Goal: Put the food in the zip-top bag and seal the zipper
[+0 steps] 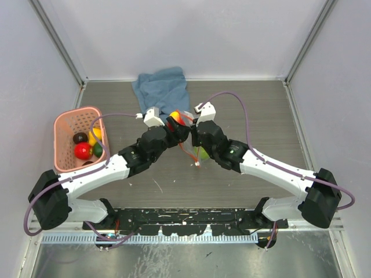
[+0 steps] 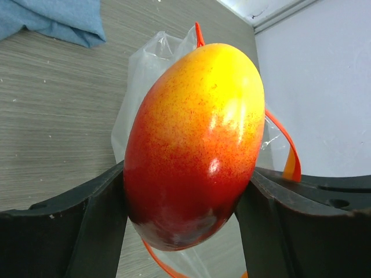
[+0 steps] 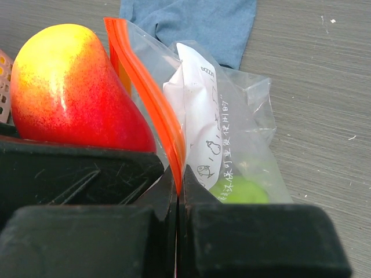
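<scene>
A red-yellow mango (image 2: 194,139) sits between the fingers of my left gripper, at the mouth of the clear zip top bag (image 3: 243,133) with its orange zipper edge. In the right wrist view the mango (image 3: 75,87) is left of that edge. My right gripper is shut on the bag's zipper edge. A green item (image 3: 240,191) shows inside the bag, with a white printed panel of the bag behind the zipper strip. Whether the left fingers press on the mango is hard to tell.
A pink basket (image 1: 61,133) with several fruits and vegetables stands at the left. A blue cloth (image 1: 156,87) lies behind the bag. The wooden table is clear to the right of the bag.
</scene>
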